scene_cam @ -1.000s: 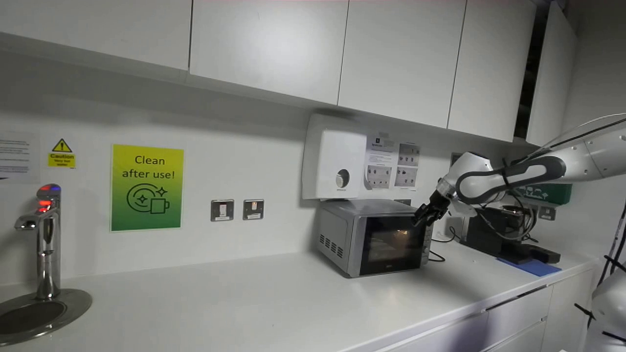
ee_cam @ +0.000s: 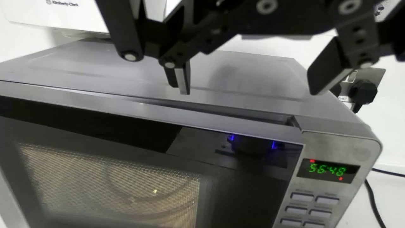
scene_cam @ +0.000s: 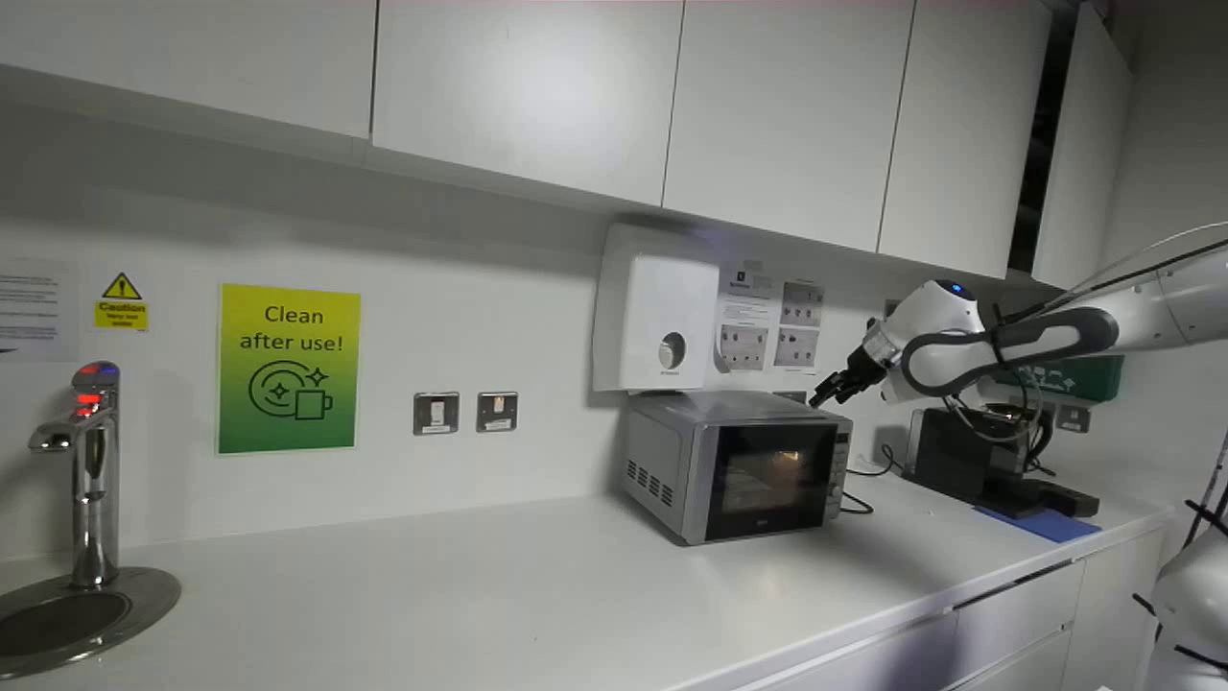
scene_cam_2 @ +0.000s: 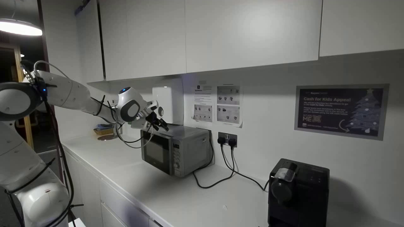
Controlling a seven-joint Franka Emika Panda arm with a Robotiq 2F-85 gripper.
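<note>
A silver microwave (scene_cam: 679, 461) stands on the counter with its interior lit. Its dark glass door (ee_cam: 243, 182) fills the lower wrist view, and a narrow dark gap shows along the door's top edge. To the right, the display (ee_cam: 328, 170) shows green digits above several buttons (ee_cam: 302, 197). Level with the top right of the microwave is my black gripper, its fingers (ee_cam: 184, 80) spread wide and nothing between them. In exterior view 2 the gripper (scene_cam_2: 165, 126) hangs near the top front edge; whether it touches cannot be told.
A white dispenser (scene_cam: 656, 311) hangs on the wall just above the microwave. Black cables (scene_cam_2: 214, 185) trail beside it toward the wall socket. A black coffee machine (scene_cam_2: 303, 189) stands further along. Overhead are white cupboards (scene_cam: 794, 104); the counter (scene_cam: 437, 599) left of the microwave is clear.
My gripper has risen from in front of the door's upper right corner to about the height of the microwave's top. The microwave has not visibly moved.
</note>
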